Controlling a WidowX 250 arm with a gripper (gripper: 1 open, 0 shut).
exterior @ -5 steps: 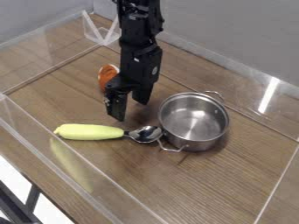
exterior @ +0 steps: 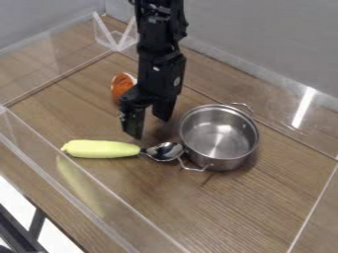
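Note:
The black gripper (exterior: 150, 111) hangs in the middle with its fingers pointing down, apart and open, with nothing seen between them. Below it a spoon with a pale yellow handle (exterior: 95, 148) lies on the wooden table, its metal bowl (exterior: 165, 151) beside a steel pot (exterior: 215, 126) on the right. An orange object (exterior: 122, 85) sits behind the gripper on the left, partly hidden by it.
Clear walls edge the wooden table (exterior: 238, 212) at back, left and front left. A clear plastic corner brace is at the back left. The front right of the table is bare.

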